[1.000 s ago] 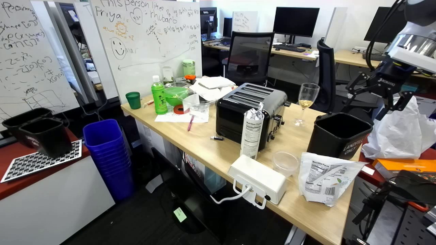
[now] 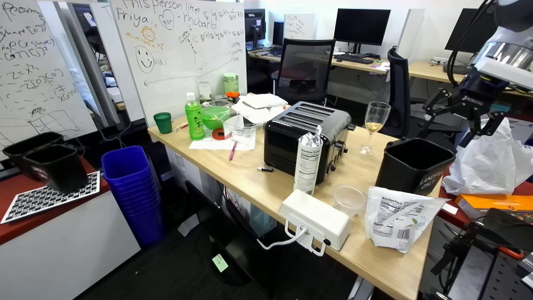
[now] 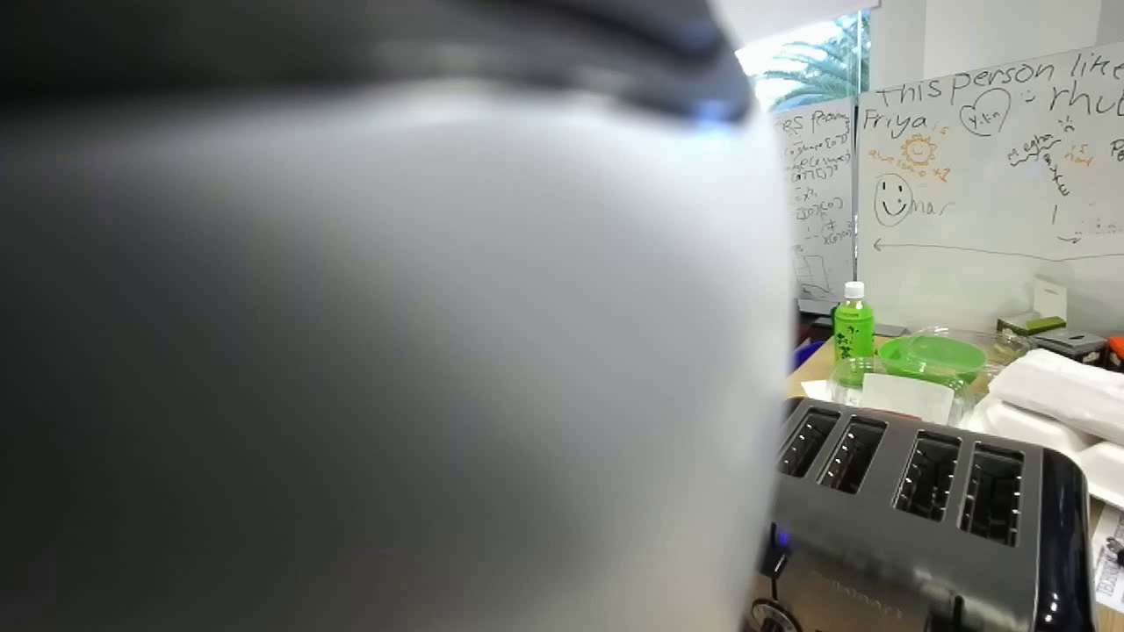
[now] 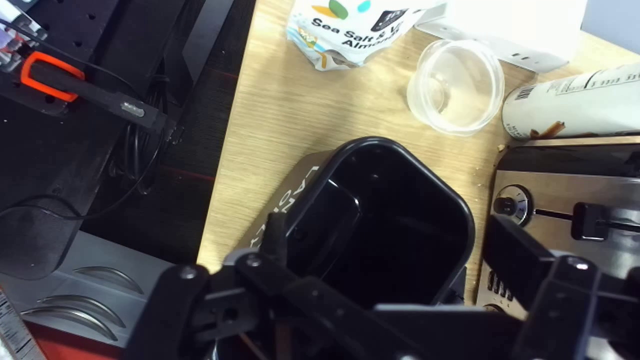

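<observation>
In exterior view 1, my gripper [image 2: 447,137] hangs at the upper right, its fingers spread wide with nothing between them. The black landfill bin [image 2: 414,165] stands upright on the table's right end, below my gripper. Seen from the wrist, that bin [image 4: 390,198] is beneath my fingers and its visible inside looks empty; my fingers hide its near end. A white almond pouch [image 2: 402,217] stands in front of the bin. Beside the pouch is a clear plastic cup [image 4: 459,87]. A black toaster [image 2: 305,135] takes up the table's middle, with a white can [image 2: 307,165] before it.
A wine glass [image 2: 374,122] with something yellowish in it stands to the right of the toaster. A white box [image 2: 317,217] sits on the front edge. Farther left are a green bottle [image 2: 194,117] and a green cup [image 2: 163,122]. My arm blocks most of exterior view 2.
</observation>
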